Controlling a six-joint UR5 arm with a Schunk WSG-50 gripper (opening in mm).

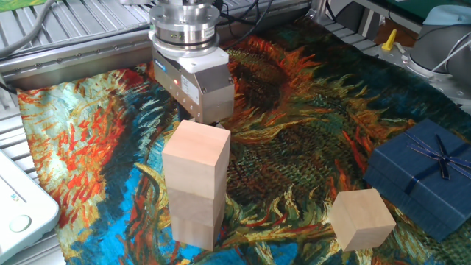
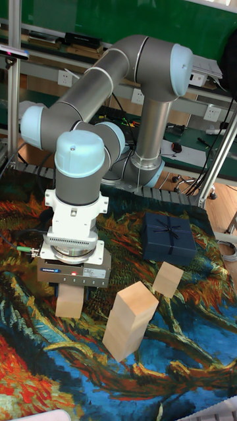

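Observation:
A tall stack of light wooden blocks (image 1: 196, 180) stands upright in the front middle of the cloth. Behind it in exterior view 2 hangs my gripper (image 2: 70, 283), body pointing down, its fingertips hidden by the stack. From exterior view 3, a wooden block (image 2: 68, 302) shows directly beneath the gripper body, to the left of the stack; its upper part is covered. Whether the fingers are closed on this block cannot be made out. Another single wooden block (image 1: 362, 220) rests on the cloth, apart from the stack.
A dark blue gift box with a ribbon (image 1: 423, 173) lies near the single block. At the left edge of exterior view 2 is a white device (image 1: 22, 202). A patterned cloth (image 1: 294, 158) covers the table, with bare room between stack and box.

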